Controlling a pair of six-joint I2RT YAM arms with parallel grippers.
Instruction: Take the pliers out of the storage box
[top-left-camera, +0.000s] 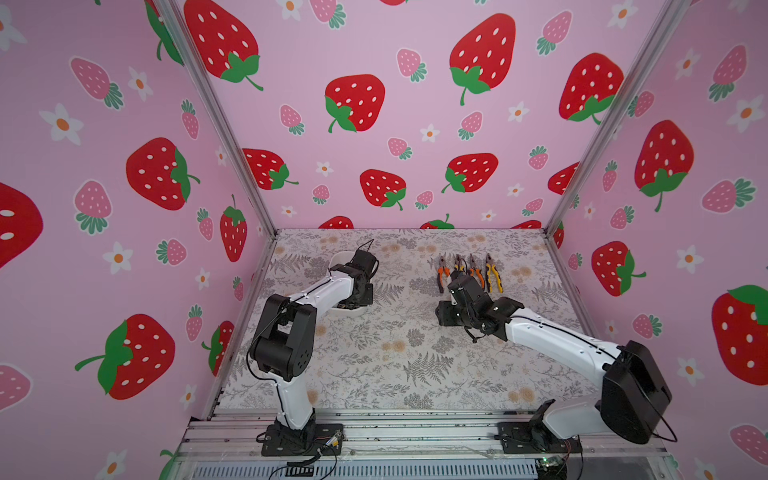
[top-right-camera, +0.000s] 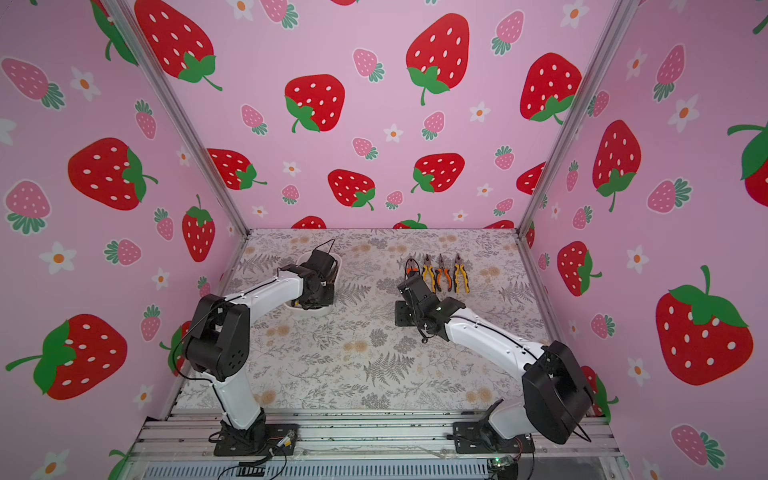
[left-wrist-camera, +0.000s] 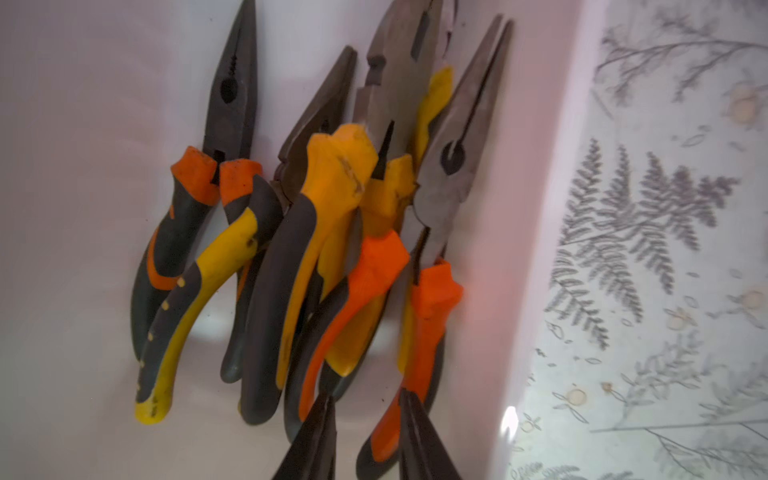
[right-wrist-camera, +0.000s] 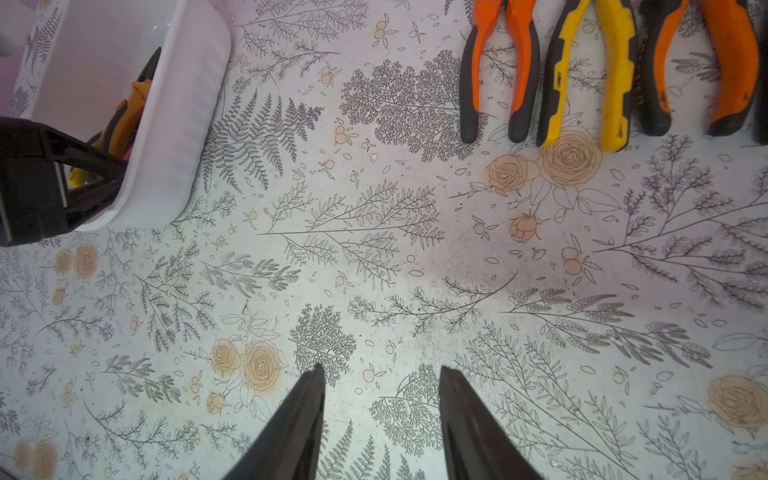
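Several pliers lie heaped in the white storage box (left-wrist-camera: 534, 264) in the left wrist view. At the right side of the heap are bright orange-handled pliers (left-wrist-camera: 439, 316). Yellow-and-black pliers (left-wrist-camera: 212, 260) and dark orange-handled pliers (left-wrist-camera: 230, 112) lie further left. My left gripper is part open over the box, its tips around the lower handle ends of the bright orange pliers in this view; no grip shows. My right gripper is open above bare table, nothing between its fingers.
A row of pliers rests on the table beyond my right gripper, among them orange ones (right-wrist-camera: 522, 64) and yellow ones (right-wrist-camera: 617, 72). Table between the white box and this row is clear. The left arm partly covers the box in both top views.
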